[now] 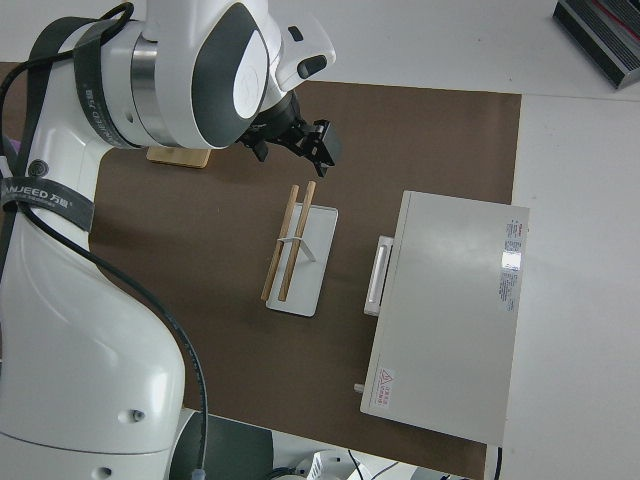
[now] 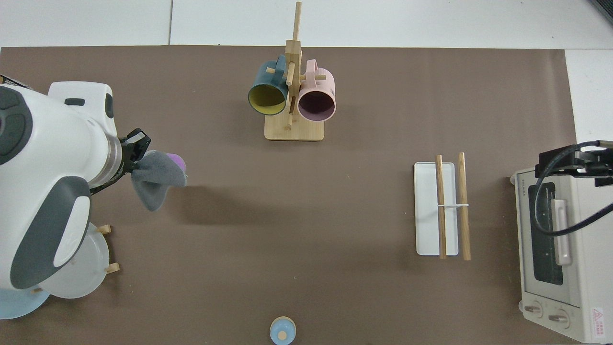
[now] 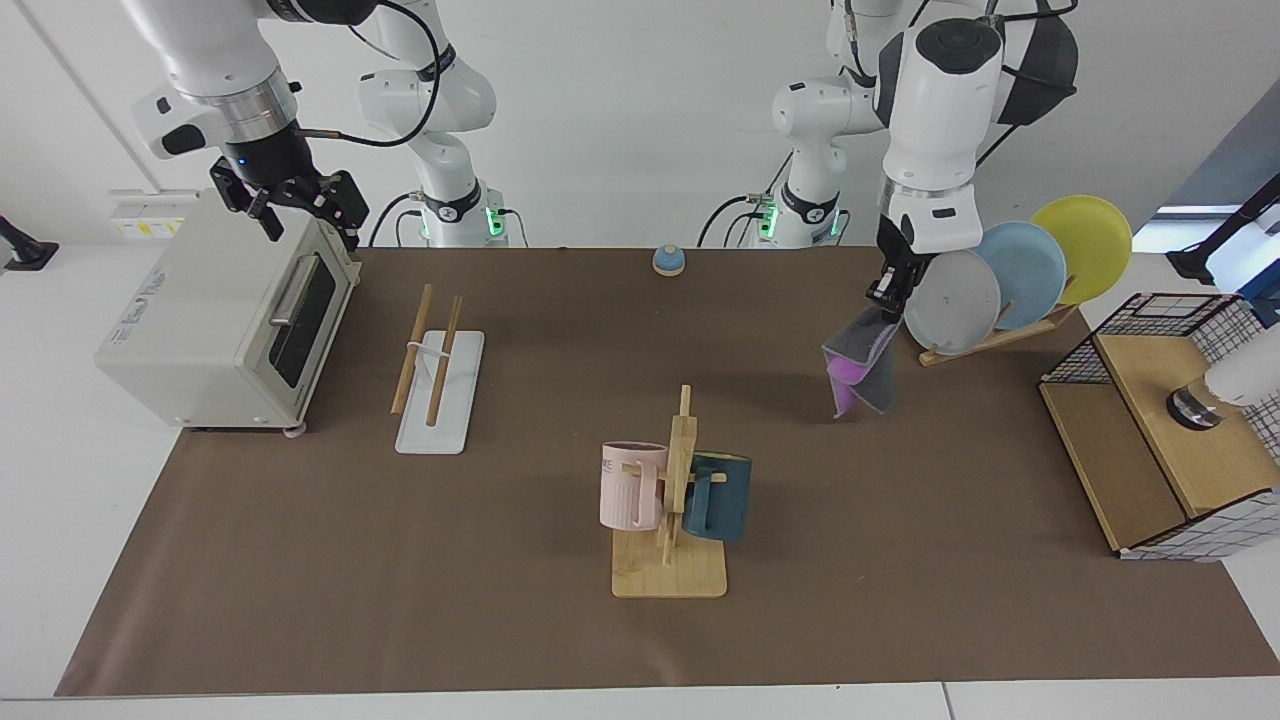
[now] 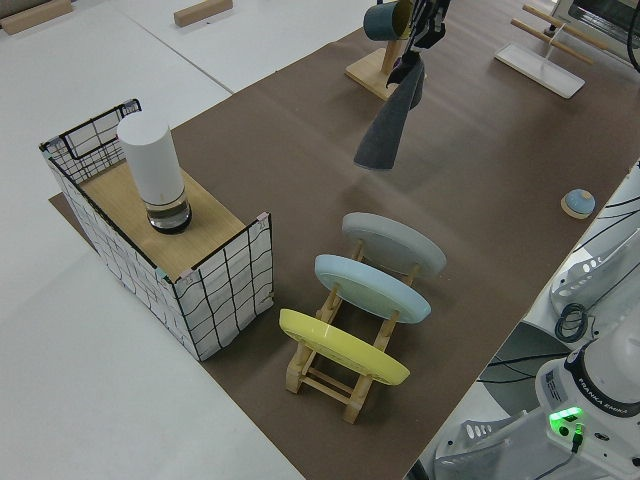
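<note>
A grey cloth with a purple edge [image 2: 153, 178] hangs bunched from my one gripper [image 2: 133, 150], shut on it, above the mat beside the plate rack; in the camera left view the cloth [image 3: 866, 372] dangles to the left of the white plate [image 3: 954, 300]. My other gripper [image 3: 288, 204] is over the white oven [image 3: 192, 336] with nothing seen in it; whether it is open is unclear.
A wooden mug stand with a teal mug [image 2: 267, 86] and pink mug [image 2: 316, 97] stands at the back. A white rack with wooden rods [image 2: 426, 212], a small blue round object [image 2: 282, 330] and a wire basket [image 4: 200, 300] surround the clear middle.
</note>
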